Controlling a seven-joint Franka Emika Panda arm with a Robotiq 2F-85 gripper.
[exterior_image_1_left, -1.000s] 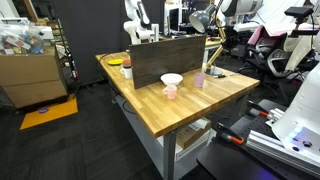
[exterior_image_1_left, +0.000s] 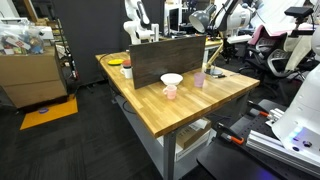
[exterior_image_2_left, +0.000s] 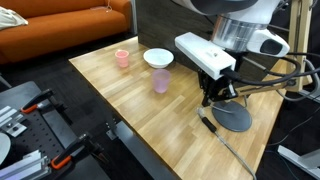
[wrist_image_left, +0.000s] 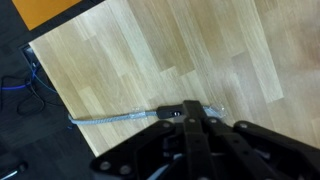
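Note:
My gripper (exterior_image_2_left: 207, 101) is low over the right part of the wooden table, its dark fingers close together. In the wrist view, the gripper appears shut. Beside and partly below its fingertips lies a thin grey cord (wrist_image_left: 105, 119) with a black end piece (wrist_image_left: 170, 111). In exterior view 2 the cord (exterior_image_2_left: 230, 148) runs toward the table's near right side. Whether any thin part of it sits between the fingers cannot be made out. A purple cup (exterior_image_2_left: 161, 81), a white bowl (exterior_image_2_left: 158, 57) and a pink cup (exterior_image_2_left: 122, 58) stand farther left.
A dark upright panel (exterior_image_1_left: 165, 62) stands along the back of the table. Near the gripper is a round grey base (exterior_image_2_left: 233, 116) on the tabletop. The table's front left area (exterior_image_2_left: 140, 107) is clear. Blue cables (wrist_image_left: 25, 85) show beyond the table edge.
The arm's upper part has shifted very slightly in exterior view 1. The cups and the bowl have stayed where they were.

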